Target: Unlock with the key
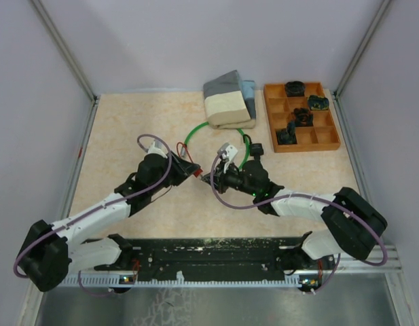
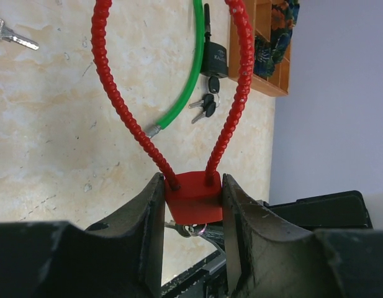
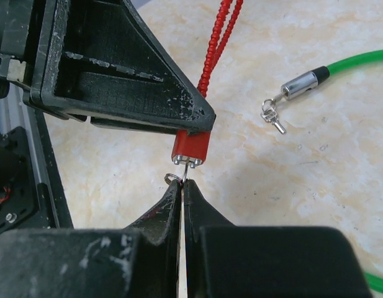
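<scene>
A red block [image 2: 193, 198] with a red braided cord [image 2: 120, 105] is held in my left gripper, its fingers shut on it; the left wrist view shows a metal ring or key below the block. In the right wrist view the block [image 3: 191, 146] has a thin metal piece hanging below it, and the tips of my right gripper are shut at that piece; whether they pinch it I cannot tell. Loose keys [image 2: 207, 105] and a black padlock [image 2: 213, 59] lie on the table. A small key [image 3: 277, 124] hangs from the end of the green cable [image 3: 346, 62].
A wooden compartment tray [image 1: 304, 146] stands at the back right, with a folded cloth [image 1: 226, 102] to its left. The green cable lies mid-table under the arms. The left and front-middle table areas are mostly bare.
</scene>
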